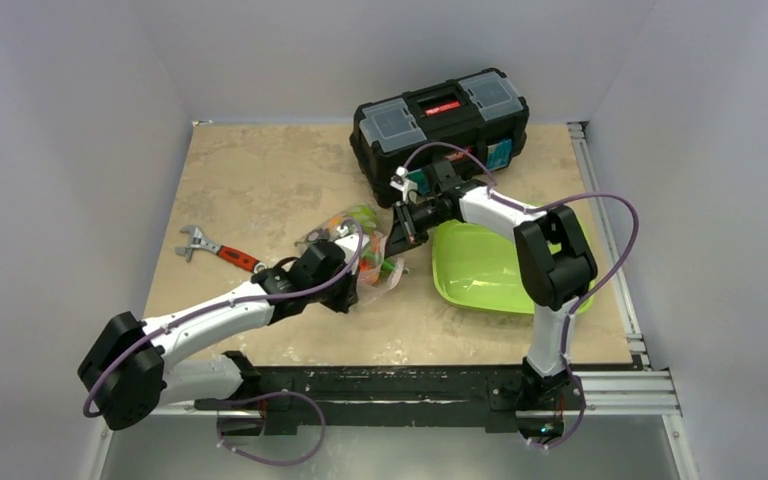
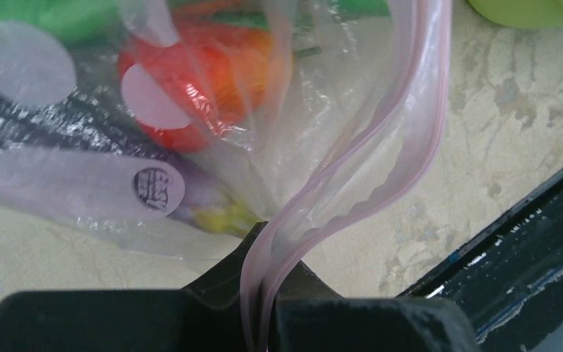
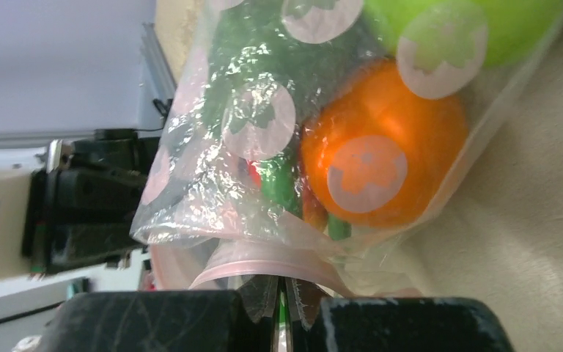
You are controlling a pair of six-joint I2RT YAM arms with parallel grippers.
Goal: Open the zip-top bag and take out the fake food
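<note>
The clear zip bag (image 1: 385, 283) lies mid-table, its mouth gaping. My left gripper (image 1: 348, 302) is shut on the bag's pink zip edge (image 2: 337, 183), which runs between its fingers in the left wrist view. Inside the bag there show a red-orange pepper (image 2: 212, 88) and a purple item with a yellow-green end (image 2: 223, 209). The right wrist view shows an orange ball-shaped food (image 3: 385, 147) and green pieces (image 3: 484, 37) through the plastic. My right gripper is shut at the bag's mouth, with no bag edge visible between its fingers.
A green bin (image 1: 480, 265) stands right of the bag, partly under the right arm. Behind is a black toolbox (image 1: 440, 115). A red-handled wrench (image 1: 222, 248) lies at left. Bare table remains at the back left and front.
</note>
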